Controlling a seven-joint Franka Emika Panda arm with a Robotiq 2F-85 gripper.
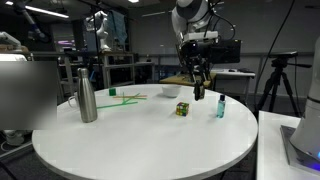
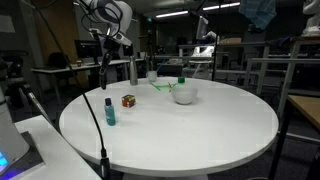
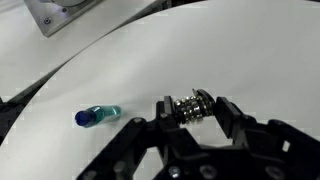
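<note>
Above the table's near right part, my gripper hangs in the air. In the wrist view its fingers are shut on a small dark, shiny, ribbed item; what it is cannot be made out. A multicoloured cube rests on the table just left of the gripper in exterior view 1, and the same cube shows in exterior view 2. A small teal bottle with a dark cap stands to the right. From the wrist, this bottle appears left of the fingers.
A steel flask stands on the table's left side. Farther back are a white bowl, green sticks and a small green object. Much of the white table is bare. Other robot arms and lab furniture stand behind it.
</note>
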